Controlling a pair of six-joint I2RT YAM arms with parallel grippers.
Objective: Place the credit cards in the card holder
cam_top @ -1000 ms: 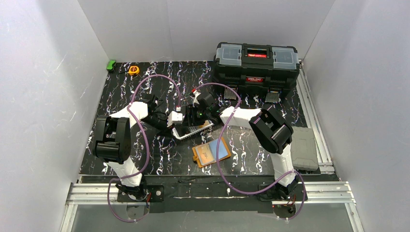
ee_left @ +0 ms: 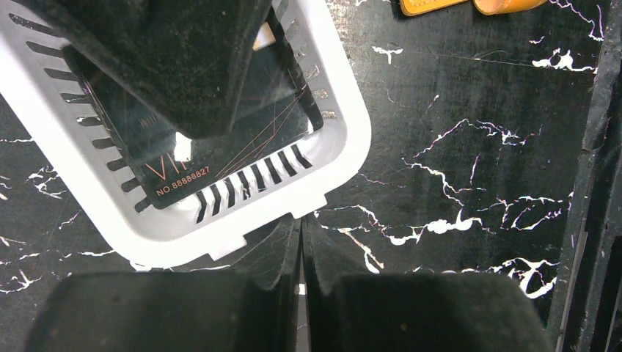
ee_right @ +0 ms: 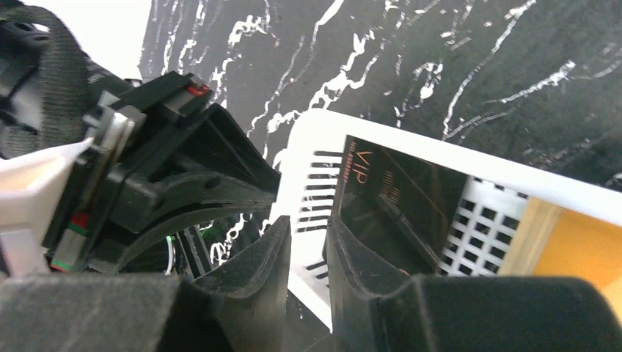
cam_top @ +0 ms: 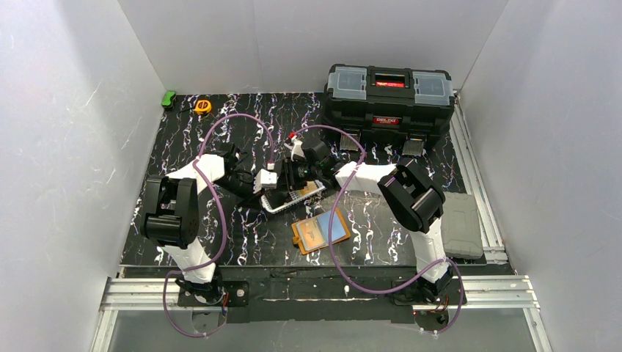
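A white slotted basket holds a black VIP card, seen again in the right wrist view (ee_right: pixel 396 198), where an orange card (ee_right: pixel 579 249) lies along the basket. My left gripper is shut at the basket's outer edge, nothing showing between its fingers. My right gripper hangs over the basket at the black card, its fingers close together; whether it grips that card is hard to tell. An orange-tan holder with cards (cam_top: pixel 320 231) lies on the table below the basket in the top view.
A black toolbox (cam_top: pixel 389 103) stands at the back right, a grey case (cam_top: pixel 460 226) at the right edge. A yellow tape measure (cam_top: pixel 202 106) and a green object (cam_top: pixel 168 98) sit at the back left. Walls enclose the table.
My right arm has shifted very slightly over the basket, and a little more of the basket's contents shows in the top view. The left arm is still.
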